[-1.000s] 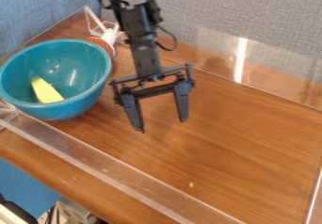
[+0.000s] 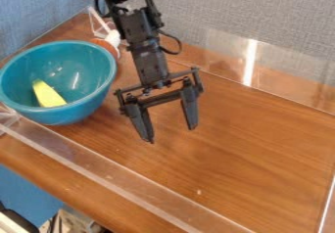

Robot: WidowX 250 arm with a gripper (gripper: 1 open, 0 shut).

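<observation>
My black gripper [image 2: 167, 121] hangs open over the wooden tabletop, its two fingers apart with nothing between them. It is just to the right of a teal bowl [image 2: 81, 104]. Inside the bowl, toward its left, lies a yellow object [image 2: 47, 94].
Behind the bowl, a white and orange object [image 2: 106, 43] stands near the back of the table, partly hidden by the arm. The wooden table [image 2: 242, 168] is clear to the right and front. A grey wall [image 2: 262, 26] runs along the back.
The arm and gripper have shifted slightly over the past second, with small changes in the fingers' position. The bowl and yellow object look unchanged.
</observation>
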